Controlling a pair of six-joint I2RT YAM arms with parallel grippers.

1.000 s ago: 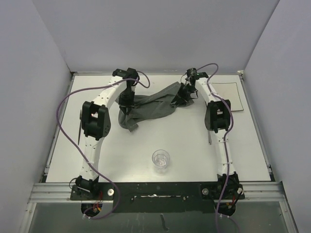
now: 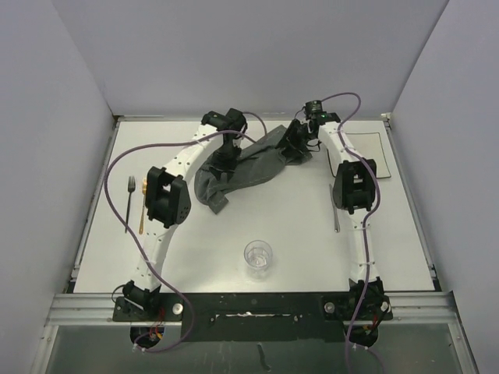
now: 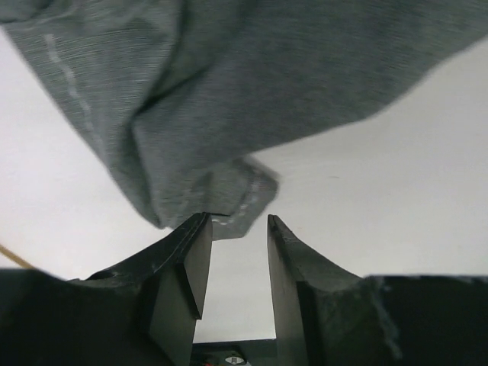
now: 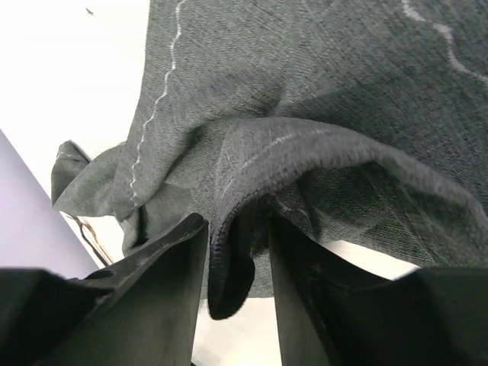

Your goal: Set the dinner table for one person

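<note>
The dark grey cloth (image 2: 257, 169) lies rumpled across the back of the white table, its left end folded over and its right end bunched. Over its left part is my left gripper (image 2: 226, 165). In the left wrist view, that gripper is open, with no cloth gripped and a folded cloth corner (image 3: 236, 200) just beyond its fingertips. At the bunched right end is my right gripper (image 2: 294, 146). Seen from the right wrist, its fingers (image 4: 293, 267) stand apart, and a raised cloth fold (image 4: 231, 278) hangs between them without being visibly pinched.
A fork (image 2: 131, 187) and a wooden-looking spoon (image 2: 143, 204) lie at the left. On the right are a knife (image 2: 335, 214) and a white, dark-edged board or plate (image 2: 373, 148), partly behind the arm. A clear glass (image 2: 258, 255) stands at front centre. The table's middle is clear.
My left gripper moved right over the cloth's left part, uncovering the fork and spoon. My right gripper shifted slightly right. The cloth's left end moved a little right.
</note>
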